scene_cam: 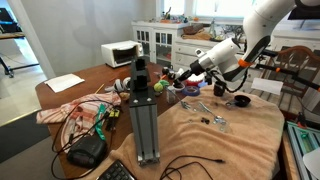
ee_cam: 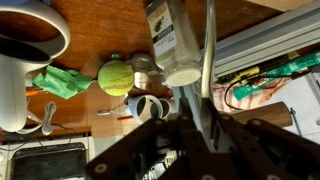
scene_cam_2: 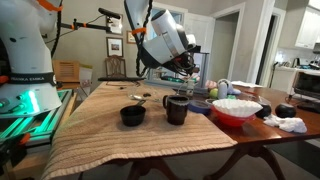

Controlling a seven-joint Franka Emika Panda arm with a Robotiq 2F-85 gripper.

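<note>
A long, thin, shiny metal utensil point(ee_cam: 208, 62) runs upward from between my fingers in the wrist view; its exact kind is unclear. My gripper point(scene_cam: 182, 79) is shut on it, raised above the far part of the tan cloth point(scene_cam: 205, 150). In exterior view 2 the gripper point(scene_cam_2: 187, 64) hangs in the air behind the black mug point(scene_cam_2: 176, 110). Other small metal utensils point(scene_cam: 218, 119) lie on the cloth. Below the gripper in the wrist view are a clear bottle with a pale cap point(ee_cam: 181, 73), a green ball point(ee_cam: 115, 77) and a metal cup point(ee_cam: 148, 107).
A tall dark grey box point(scene_cam: 145, 120) stands at the middle of the table. A black bowl point(scene_cam_2: 132, 115) and a red bowl with a white inside point(scene_cam_2: 237, 112) sit near the table's edge. The front of the tan cloth is mostly clear.
</note>
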